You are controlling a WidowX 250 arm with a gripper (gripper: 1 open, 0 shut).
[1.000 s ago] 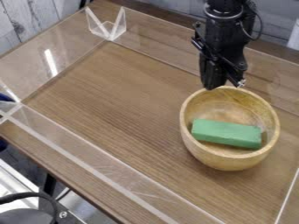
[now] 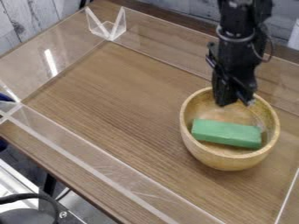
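A round wooden bowl (image 2: pixel 205 149) sits on the right side of the wooden table, with a green rectangular block (image 2: pixel 225 133) lying inside it. Just above the bowl's back rim hangs the black gripper (image 2: pixel 228 83), pointing down. It is blurred, and it looks shut, with nothing visible between its fingers.
The table (image 2: pixel 93 105) is largely bare to the left of the bowl. A clear plastic piece (image 2: pixel 107 26) stands at the back left. A black object with a cable (image 2: pixel 30 213) is at the bottom left corner, off the tabletop.
The gripper has moved to the right and a little down over the back of the bowl. The bowl and green block have not visibly moved.
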